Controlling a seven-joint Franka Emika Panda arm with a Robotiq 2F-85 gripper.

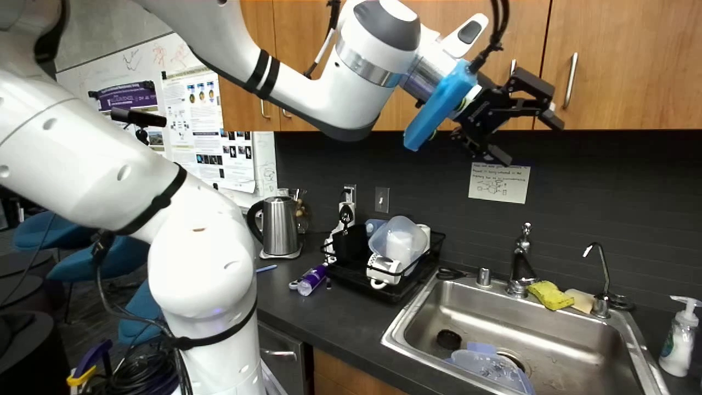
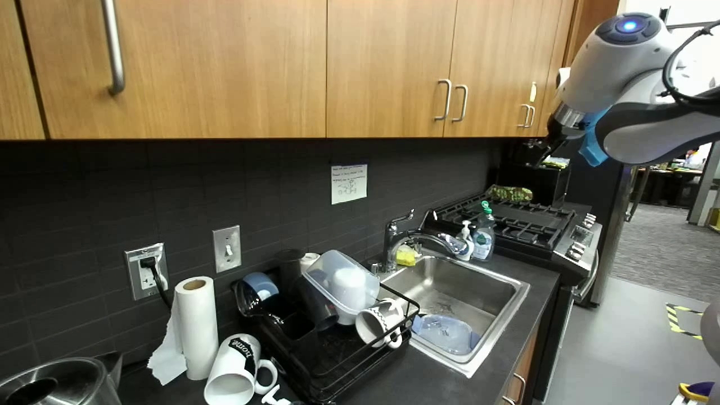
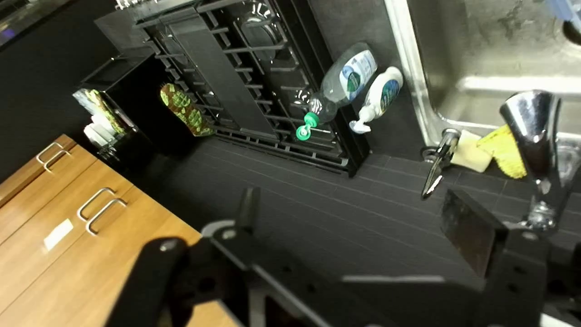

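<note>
High in front of the wooden cabinets, my black gripper (image 1: 531, 138) stands open and empty, well above the sink (image 1: 546, 336). Its two fingers spread wide across the lower part of the wrist view, with only the dark tiled wall showing between them. A yellow cloth (image 1: 551, 295) and a pale sponge (image 3: 471, 151) rest behind the basin, close to the faucet (image 1: 521, 263). In the basin lies a translucent bluish plastic container (image 1: 492, 368). A white soap bottle (image 3: 382, 98) and a clear dish-soap bottle (image 3: 348, 76) with a green cap stand between sink and stove.
A drying rack (image 2: 317, 364) holds mugs and a plastic tub left of the sink. Beyond it are a kettle (image 1: 279, 225) and a purple bottle (image 1: 312, 280). The stove (image 2: 520, 223) lies to the right. Cabinet doors with handles (image 1: 570, 80) are close to the gripper.
</note>
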